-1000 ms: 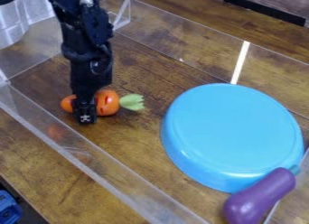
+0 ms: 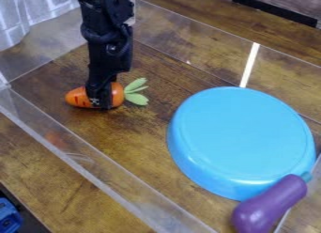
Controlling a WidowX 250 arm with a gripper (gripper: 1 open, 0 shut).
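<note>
An orange toy carrot [image 2: 86, 97] with pale green leaves lies on the wooden surface at the upper left. The black gripper [image 2: 108, 82] is just above it, partly in front of its middle. Whether its fingers are open or shut, or touch the carrot, is hard to tell.
A large blue disc [image 2: 239, 138] fills the right side. A purple toy eggplant [image 2: 266, 207] lies at its lower right edge. A clear plastic wall [image 2: 94, 171] crosses the lower left. A blue object [image 2: 7, 218] is in the corner. Bare wood lies at the upper middle.
The gripper has moved upward, uncovering more of the carrot. The carrot's leaves have shifted slightly and its body shows more clearly.
</note>
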